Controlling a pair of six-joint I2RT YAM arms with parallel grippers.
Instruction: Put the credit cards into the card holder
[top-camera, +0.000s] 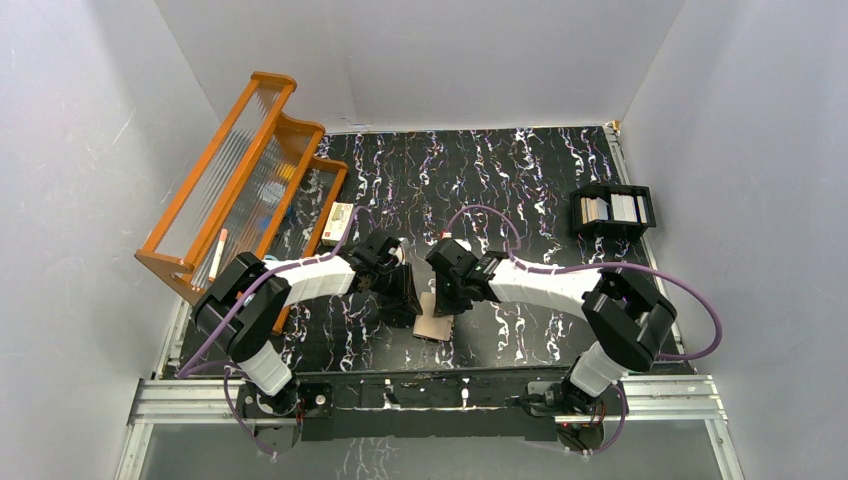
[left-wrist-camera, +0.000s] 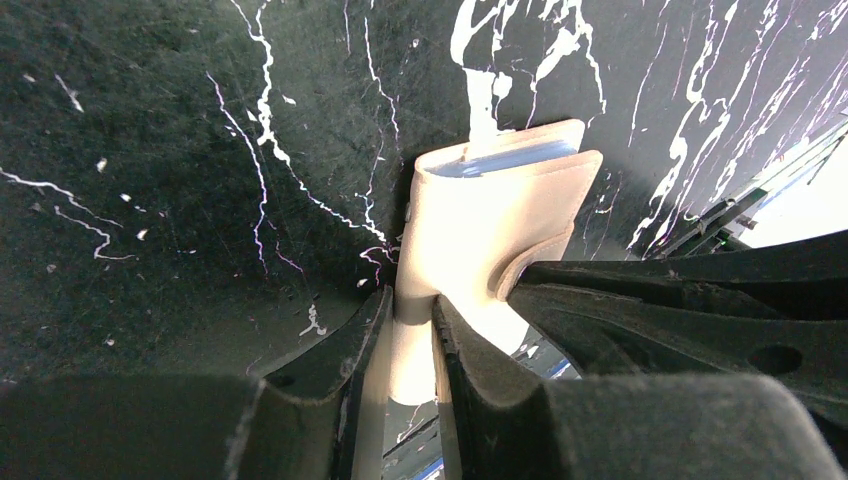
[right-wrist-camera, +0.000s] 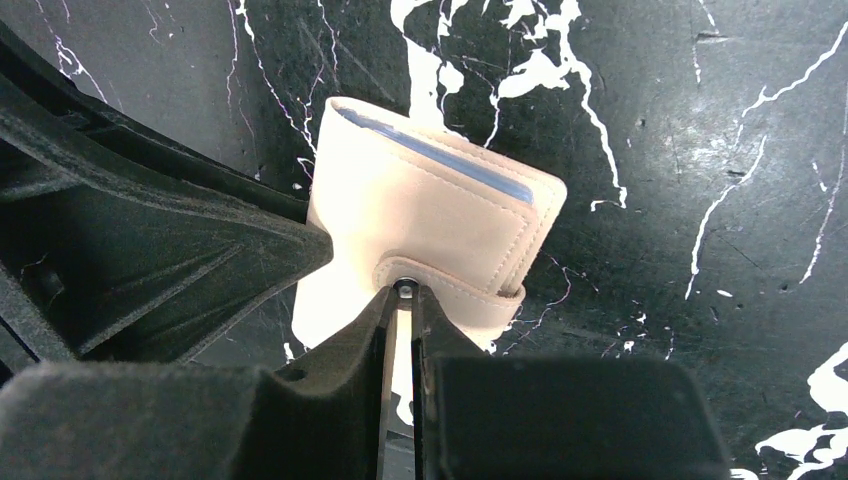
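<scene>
A beige card holder (top-camera: 430, 325) with a snapped strap lies on the black marble table between my grippers, blue sleeves showing along one edge in both wrist views. My left gripper is at the holder's folded side, its fingertips close together against the leather; whether they grip it is unclear. My right gripper is shut on the strap (right-wrist-camera: 465, 300) at its metal snap, at the holder's face. No loose credit card is clearly visible at the holder.
A black box (top-camera: 634, 228) of cards or papers stands at the right. An orange wooden shelf (top-camera: 180, 263) fills the left, with a small box (top-camera: 337, 222) beside it. The back middle of the table is clear.
</scene>
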